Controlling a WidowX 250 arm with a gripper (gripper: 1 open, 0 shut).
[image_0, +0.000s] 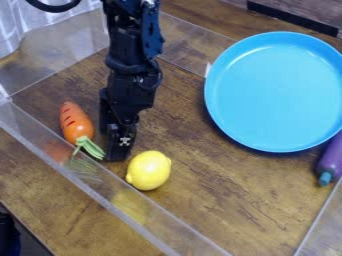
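The black gripper (118, 130) is lowered to the wooden surface just right of an orange carrot (75, 123) with a green top. Its fingers are dark and partly hidden, and whatever lies between them is hard to make out. A yellow lemon (148, 170) lies below and right of the gripper.
A large blue plate (274, 94) fills the upper right. A purple eggplant (334, 160) lies at the right edge. Clear plastic walls (160, 225) border the area. The middle below the plate is clear.
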